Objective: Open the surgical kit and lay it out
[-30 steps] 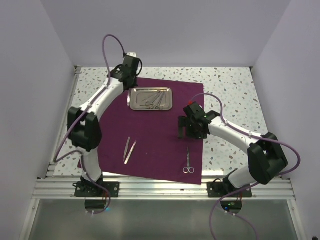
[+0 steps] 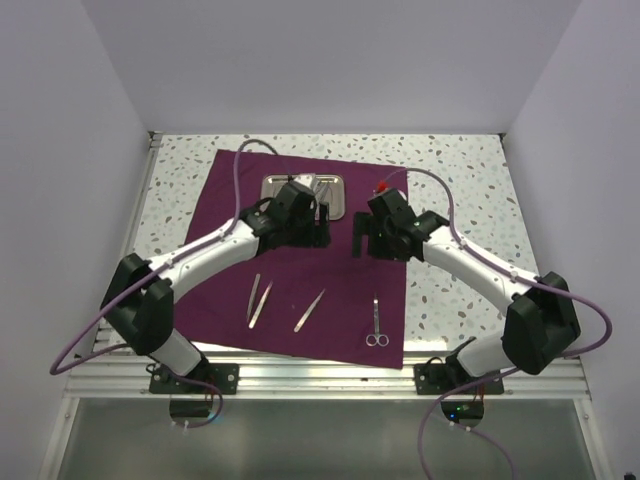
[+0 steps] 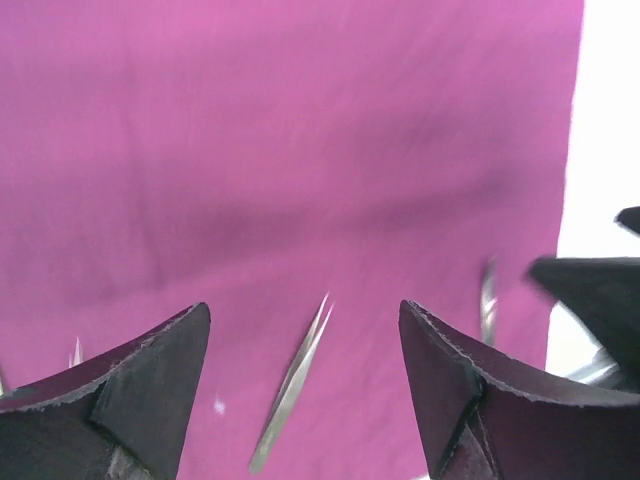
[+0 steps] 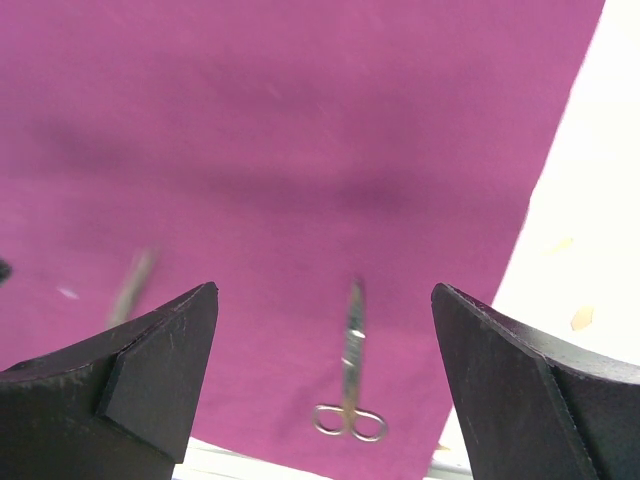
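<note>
A dark maroon cloth is spread on the table. In the top view, silver tweezers lie slanted on its near middle, left of silver scissors. Two slim instruments, one beside the other, lie further left. The steel tray at the back holds instruments, partly hidden by my left arm. My left gripper is open and empty above the cloth by the tray's front. My right gripper, open and empty, hangs to its right; the right wrist view has the scissors below it.
The two grippers are close together over the middle of the cloth. The speckled table is bare on the right. Bare cloth separates the tweezers from the scissors. Walls stand at the back and both sides.
My left arm has moved from the tray's left edge toward the near side and right. The tweezers now lie free on the cloth. My right gripper shifted only slightly.
</note>
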